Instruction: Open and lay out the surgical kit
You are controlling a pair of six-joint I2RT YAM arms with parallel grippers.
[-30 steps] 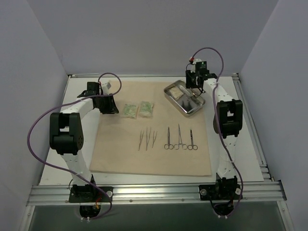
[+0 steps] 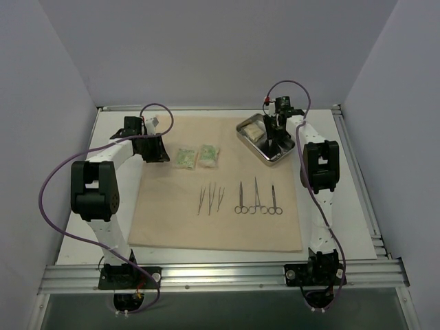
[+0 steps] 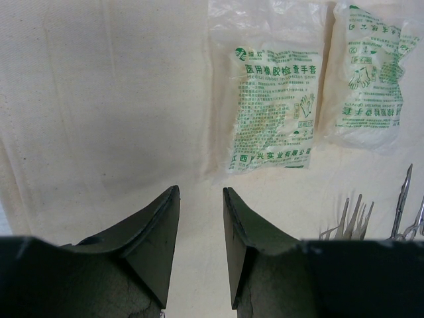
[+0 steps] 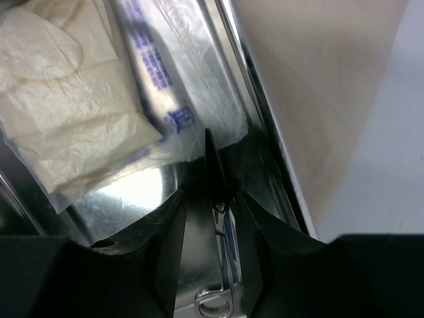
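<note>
My right gripper is down in the metal tray, open around scissors that lie on the tray floor. A folded cream item and a clear packet with blue print lie in the tray too. My left gripper hangs open over the cloth, left of two glove packets printed in green.
The beige cloth carries several tweezers and several scissors or clamps in a row toward the front. The cloth's front and left parts are otherwise clear.
My right gripper has moved down and toward the front into the tray, which has shifted slightly to the right. The left arm has not visibly moved.
</note>
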